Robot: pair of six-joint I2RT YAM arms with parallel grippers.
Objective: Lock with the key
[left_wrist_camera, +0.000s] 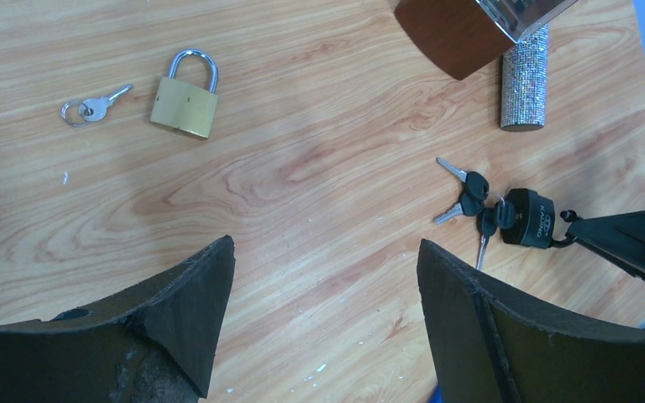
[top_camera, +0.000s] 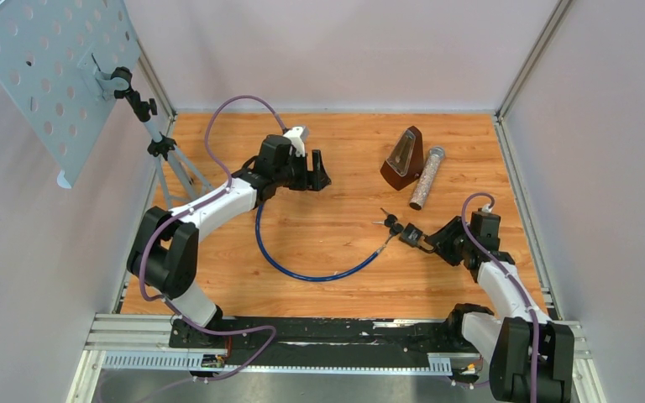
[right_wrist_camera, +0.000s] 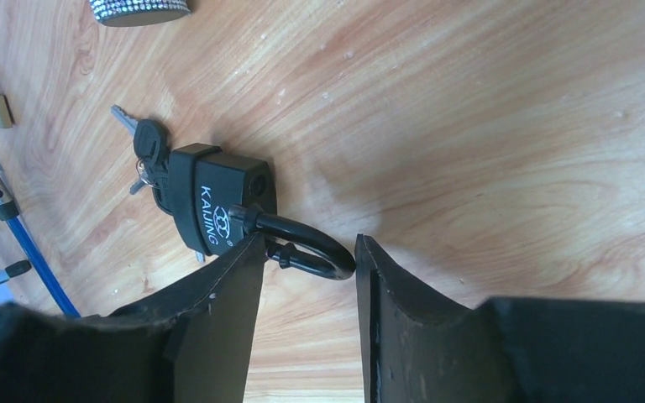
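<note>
A black padlock [top_camera: 412, 235] with its shackle raised lies on the table, and several black-headed keys [left_wrist_camera: 473, 195] are bunched at its other end. Whether one sits in the keyhole cannot be told. In the right wrist view my right gripper is partly open, its fingertips on either side of the padlock's shackle [right_wrist_camera: 315, 243]. The right finger lies close against the curve; firm contact on both sides does not show. Farther left, my left gripper [top_camera: 319, 171] hangs wide open and empty over the table, away from the padlock.
A brass padlock [left_wrist_camera: 185, 106] and a small ringed key [left_wrist_camera: 98, 107] lie in the left wrist view. A blue cable lock [top_camera: 311, 278] curves across the table to beside the keys. A metronome [top_camera: 403, 158] and a glittery microphone [top_camera: 427, 178] lie behind.
</note>
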